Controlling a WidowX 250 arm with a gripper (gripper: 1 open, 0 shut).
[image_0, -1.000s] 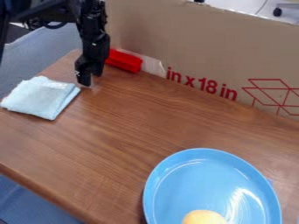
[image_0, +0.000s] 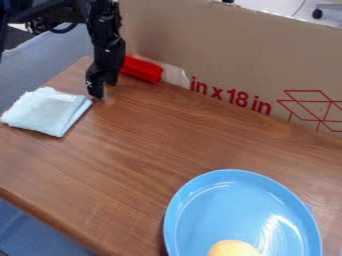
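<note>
The black gripper (image_0: 99, 82) points down at the back left of the wooden table, beside a red object (image_0: 143, 68) that lies against the cardboard wall. Its fingers are dark and small in the view, so their state is unclear. A folded pale cloth (image_0: 47, 111) lies to the front left of the gripper. A blue plate (image_0: 201, 210) with a round yellowish item (image_0: 233, 250) on it sits at the front right.
A cardboard panel (image_0: 241, 60) with red print runs along the back of the table (image_0: 147, 160). The middle of the table is clear. The left edge drops to a blue-grey area.
</note>
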